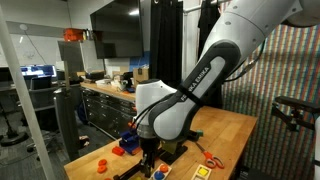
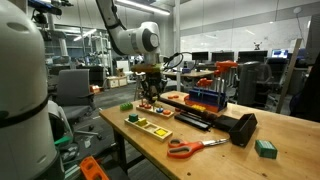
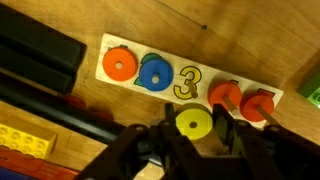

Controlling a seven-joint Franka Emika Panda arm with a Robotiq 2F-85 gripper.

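In the wrist view my gripper is shut on a yellow disc (image 3: pixel 194 123), which overlaps the lower edge of a wooden number board (image 3: pixel 138 88) from this angle. An orange disc (image 3: pixel 120 64) and a blue disc (image 3: pixel 156 73) sit at the board's left end. Two red-orange discs (image 3: pixel 225 95) with pegs showing are at its right end. Between these groups a printed 3 and a bare peg (image 3: pixel 190 83) are visible. I cannot tell the height of the yellow disc above the board. In the second exterior view the gripper (image 2: pixel 146 101) is small, over the table's left part.
Close to the board lie black bars (image 3: pixel 40 45), a yellow studded brick (image 3: pixel 25 141) and a green block (image 3: pixel 314 88). Orange-handled scissors (image 2: pixel 188 149), a second wooden board (image 2: pixel 150 128), a black bin (image 2: pixel 238 129) and a blue tool rack (image 2: pixel 207 100) share the table. Its right side is mostly clear.
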